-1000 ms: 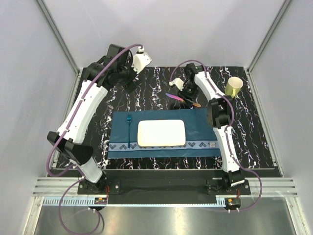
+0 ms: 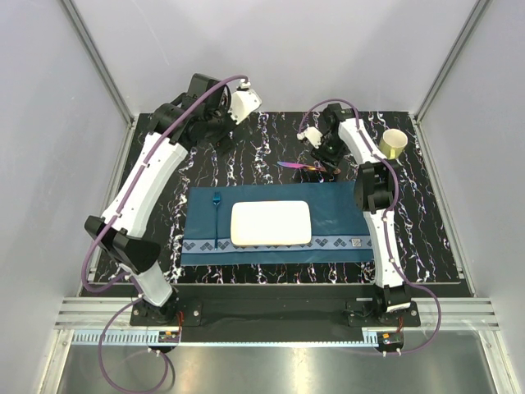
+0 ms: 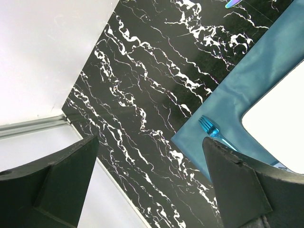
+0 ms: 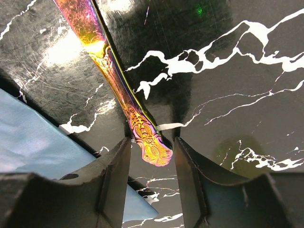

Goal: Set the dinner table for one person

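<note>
A white rectangular plate (image 2: pixel 271 222) lies on the blue placemat (image 2: pixel 336 222), with a blue fork (image 2: pixel 216 215) left of it. A multicoloured knife (image 2: pixel 291 165) lies on the marble table behind the mat. In the right wrist view, its ornate handle end (image 4: pixel 151 145) sits between the fingertips of my right gripper, which are part open around it. My left gripper hangs open over the table's back left, nothing between its fingers. A pale yellow mug (image 2: pixel 393 143) stands at the back right.
Walls border the table at the back and sides. The dark marble (image 2: pixel 426 230) is clear at the left and around the mat's edges. The left arm spans the table's left side.
My right gripper has moved right along the knife toward its handle end, and the knife lies somewhat straighter. The left arm has shifted slightly to the right.
</note>
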